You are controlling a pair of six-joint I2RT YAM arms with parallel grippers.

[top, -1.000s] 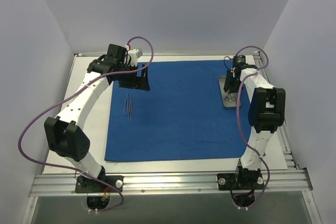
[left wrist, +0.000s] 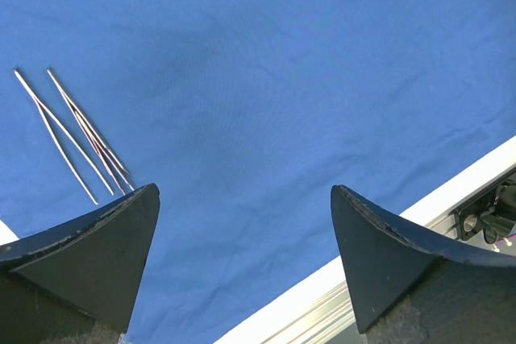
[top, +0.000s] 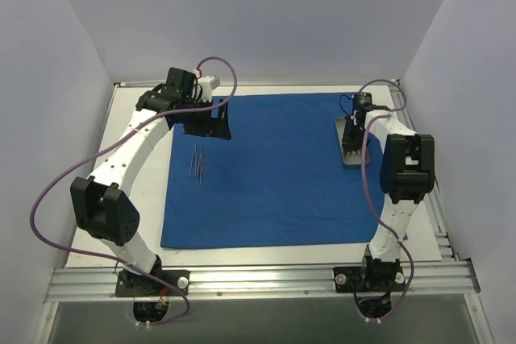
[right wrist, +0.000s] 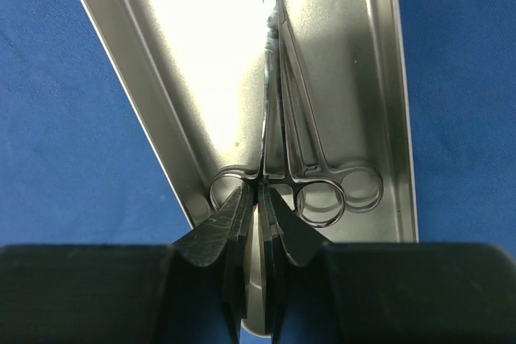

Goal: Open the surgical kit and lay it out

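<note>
In the right wrist view, a metal tray [right wrist: 133, 90] holds several scissor-like clamps with finger rings [right wrist: 321, 203], their shanks running up the tray. My right gripper is down at the handle end of the leftmost clamp, its fingertips nearly together where the ring handles meet. Whether they grip it, I cannot tell. From above, the right arm partly covers the tray [top: 343, 136]. My left gripper stands open and empty over the blue cloth [left wrist: 242, 102]. Thin tweezer-like instruments [left wrist: 26, 84] lie on the cloth at its left.
The middle and front of the blue cloth [top: 266, 175] are bare. A white table margin [top: 145, 223] surrounds it. Grey walls [top: 258, 22] bound the back and sides. Purple cables [top: 367, 175] loop along both arms.
Over the last second my right gripper has moved slightly left and toward the front, over the tray's ring handles. The left arm has hardly moved, and the laid-out instruments are where they were.
</note>
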